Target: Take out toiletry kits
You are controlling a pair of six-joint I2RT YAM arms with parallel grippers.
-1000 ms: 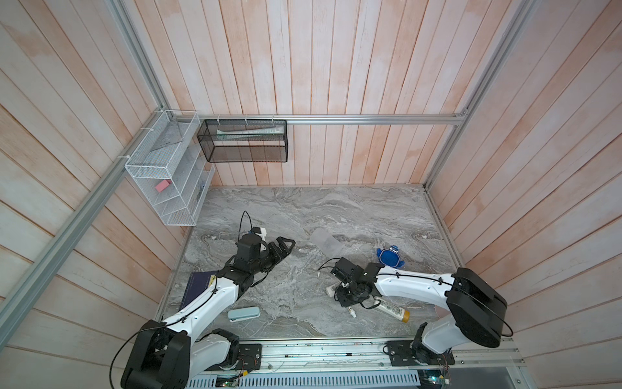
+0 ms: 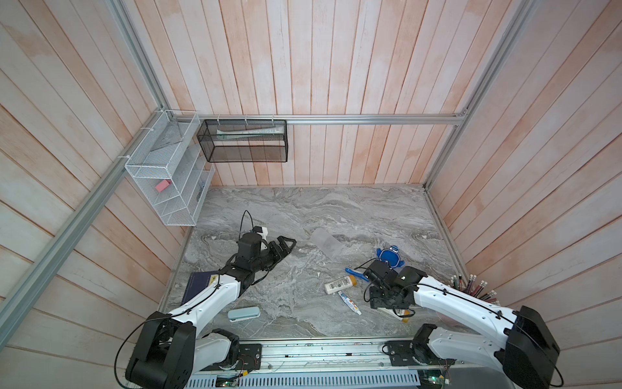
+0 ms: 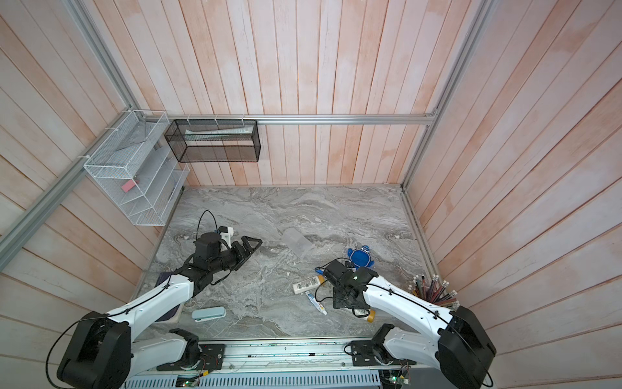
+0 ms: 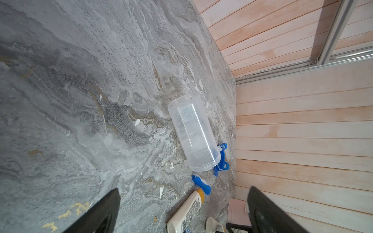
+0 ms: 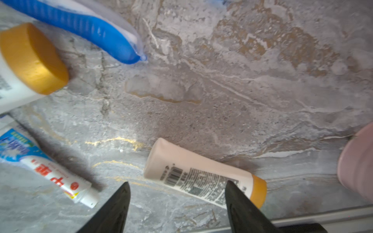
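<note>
In the right wrist view, a white bottle with orange cap (image 5: 198, 174) lies below my right gripper, whose fingertips are parted with nothing visibly held between them. Toothpaste (image 5: 50, 170), a second orange-capped bottle (image 5: 19, 66) and a blue toothbrush item (image 5: 105, 35) lie to its left and above. My left gripper (image 2: 282, 249) is open over the left half of the counter. A clear plastic case (image 4: 193, 130) lies mid-counter, beside a blue object (image 2: 390, 256).
A white wire shelf (image 2: 162, 194) and black basket (image 2: 242, 149) hang at the back left. A teal case (image 2: 244, 313) lies front left; pens (image 3: 434, 293) stand at the right edge. The back counter is clear.
My right arm has swung rightward, away from the toothpaste to over the front-right bottle, uncovering the middle bottle and toothpaste. The left arm has barely moved.
</note>
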